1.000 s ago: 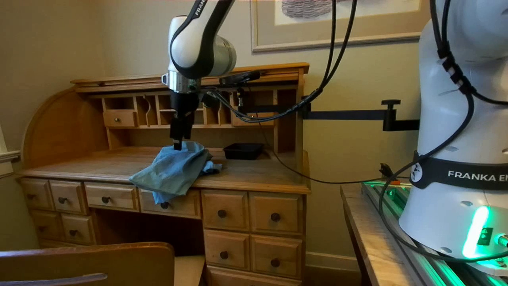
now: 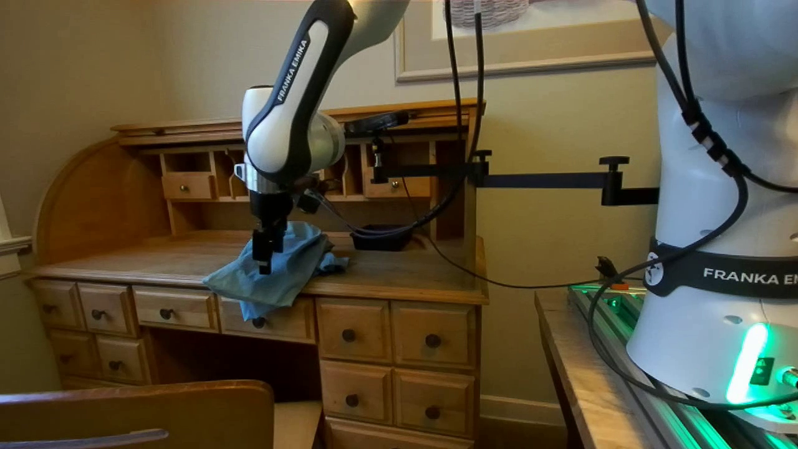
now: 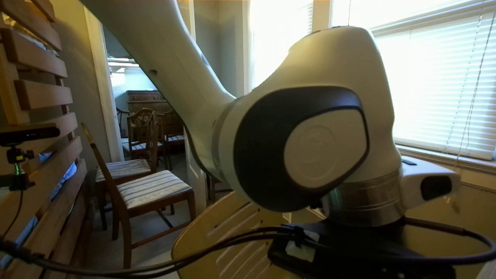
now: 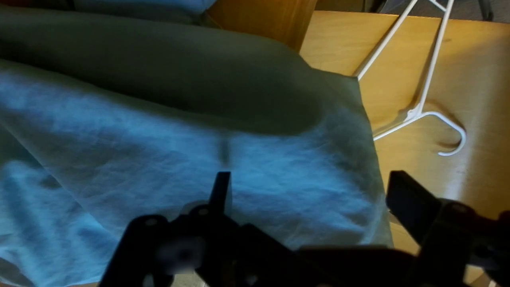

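A blue cloth (image 2: 278,263) lies crumpled on the desktop, one end draping over the front edge above a drawer. My gripper (image 2: 265,258) points down in front of or over it. Seen from the wrist, the gripper is open, with the cloth (image 4: 267,167) spread below the gap. The left finger (image 4: 220,193) is over the fabric, and the right one stands by its edge. Whether either touches it, I cannot tell. A white hanger (image 4: 414,112) rests on light wood, partly covered by the cloth. In exterior view 2 the arm hides the work area.
A black tray (image 2: 381,238) sits on the roll-top desk (image 2: 172,254), right of the cloth, partly behind cables. Pigeonholes and a small drawer (image 2: 188,186) rise behind. A chair back (image 2: 134,411) stands in front. The left part of the desktop is bare.
The arm has come down and shifted slightly left in exterior view 1, bringing my gripper from above the cloth's top to beside its middle. The cloth looks unmoved.
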